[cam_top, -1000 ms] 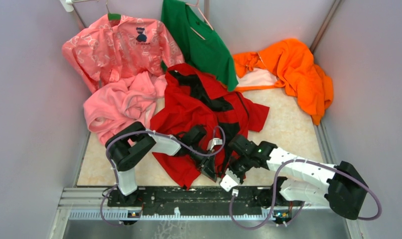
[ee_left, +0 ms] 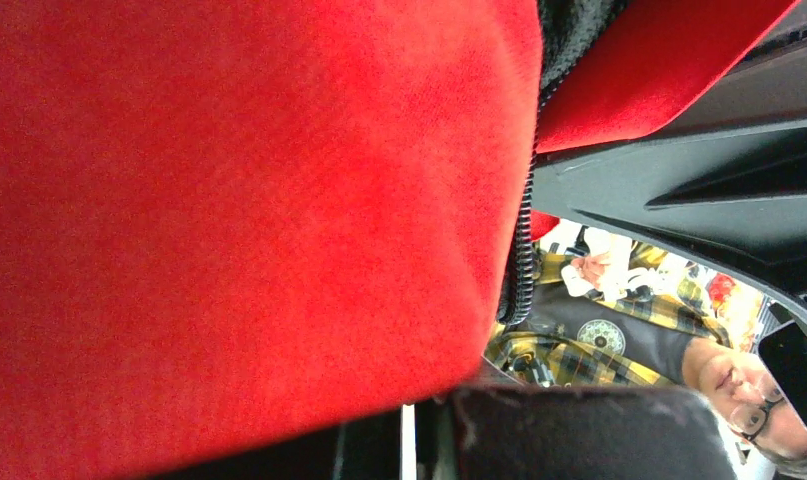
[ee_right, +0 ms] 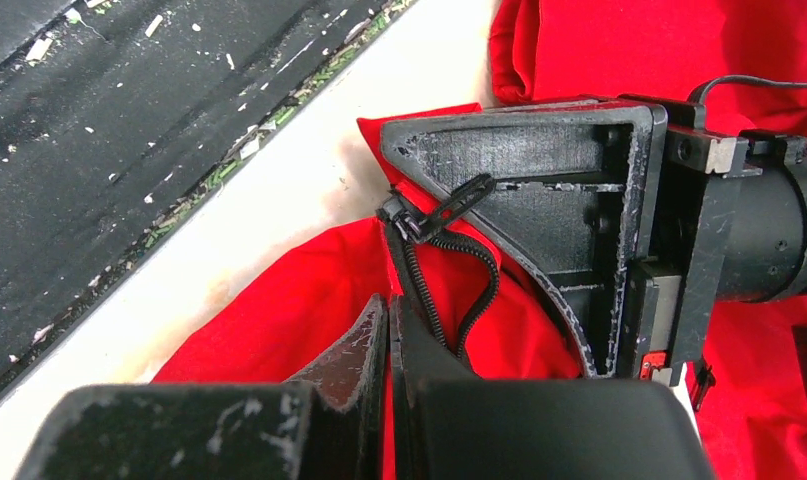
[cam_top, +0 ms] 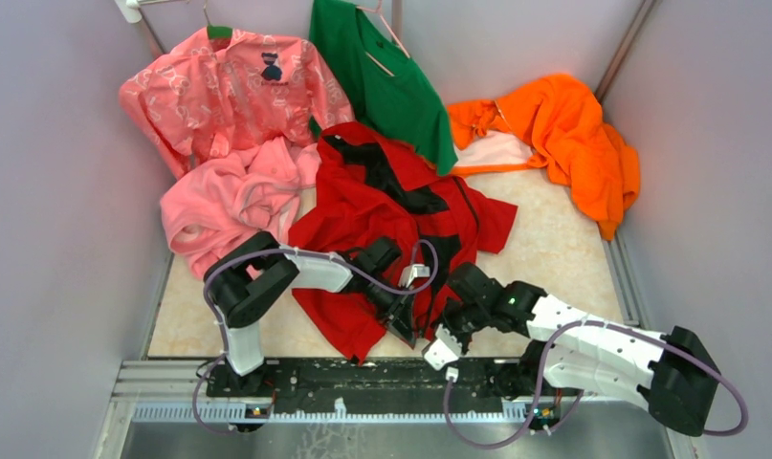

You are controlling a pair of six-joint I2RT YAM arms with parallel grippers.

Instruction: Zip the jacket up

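The red jacket lies open on the table, both grippers at its lower front edge. A black zipper slider with a pull tab shows in the right wrist view, resting beside the other gripper's black body, with zipper tape curving below it. My left gripper is shut at the hem; red fabric and zipper teeth fill much of its view. My right gripper is shut, its tips just below the slider, over the red cloth and tape; nothing clearly shows between them.
Pink garments lie at the left and back, a green top at the back, an orange garment at the right. Bare table shows at the right. A dark front edge borders the table.
My right arm has shifted slightly right and toward the front, its elbow moving outward. The left arm and the jacket look nearly unchanged.
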